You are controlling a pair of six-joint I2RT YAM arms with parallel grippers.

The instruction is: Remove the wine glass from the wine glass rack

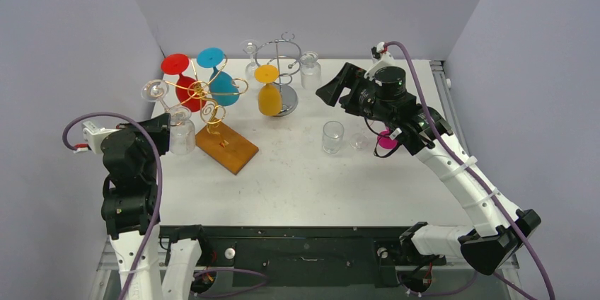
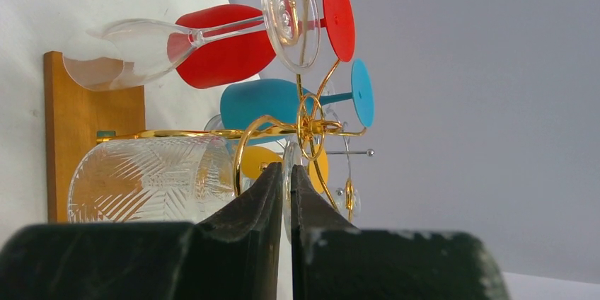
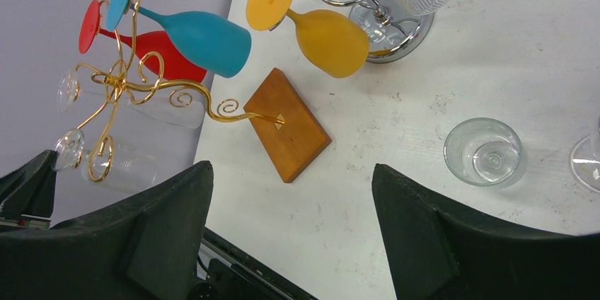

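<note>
A gold wine glass rack [image 1: 216, 112] on a wooden base [image 1: 226, 151] holds red [image 1: 187, 88], blue [image 1: 223, 88] and clear glasses. In the left wrist view my left gripper is shut on the round foot of the patterned clear glass [image 2: 141, 180], which lies among the gold hooks at the rack's near left side. The right wrist view also shows that foot [image 3: 69, 150] at the left gripper's tips. My right gripper stands open over the table, right of the racks, with nothing between its fingers.
A silver rack [image 1: 284, 102] with yellow [image 1: 270, 98] and clear glasses stands behind. A tumbler [image 1: 332, 137], a clear stemmed glass and a pink object [image 1: 388, 141] are at the right. The table's front middle [image 1: 304, 194] is clear.
</note>
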